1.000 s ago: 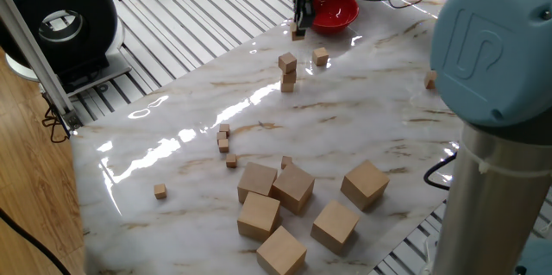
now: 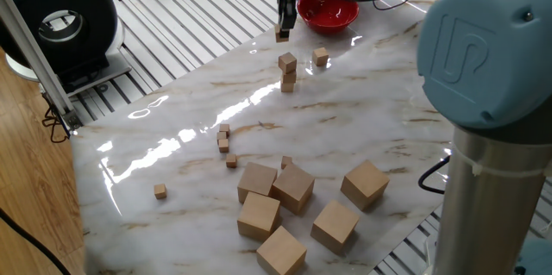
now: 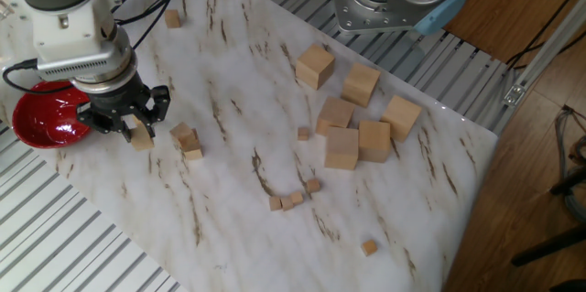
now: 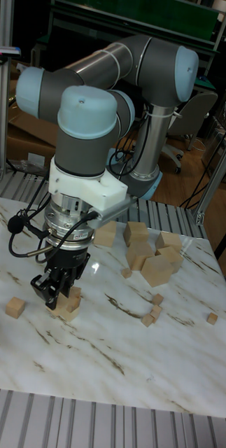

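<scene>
My gripper [image 3: 139,134] is shut on a small wooden block [image 3: 141,138], with a finger at either side of it. In exterior view 1 that block [image 2: 281,35] shows by the fingertips, left of the red bowl. A small stack of wooden blocks [image 2: 288,63] stands close by on the marble table; its upper block looks turned against the one below. Exterior view 3 has the gripper [image 4: 51,304] in front of the stack [image 4: 67,306], so the held block is hard to make out there.
The red bowl [image 2: 328,11] sits near the gripper. One single small block [image 2: 321,56] lies right of the stack. Several large cubes [image 2: 294,188] are grouped nearer the arm's base, with several small blocks [image 2: 223,146] beyond them. Marble between these groups is clear.
My gripper has moved left in exterior view 1, away from the red bowl, and the block in it has moved along. The stack and the other blocks have stayed put.
</scene>
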